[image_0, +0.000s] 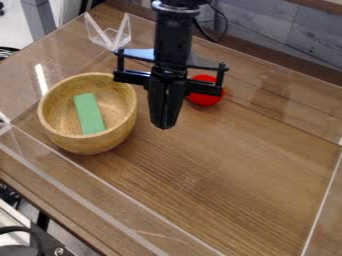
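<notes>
My gripper (166, 95) hangs from the top centre on a dark arm, just right of a wooden bowl (116, 92), its fingers pointing down over the table; whether it holds anything I cannot tell. A green block (88, 113) lies inside the bowl. A red round object (206, 96), partly hidden by the gripper, sits behind it on the right.
The wooden table (227, 190) is clear at the front and right. A clear plastic object (110, 32) stands at the back left. A grey wall (281, 35) closes the back. Dark cables lie at the lower left edge.
</notes>
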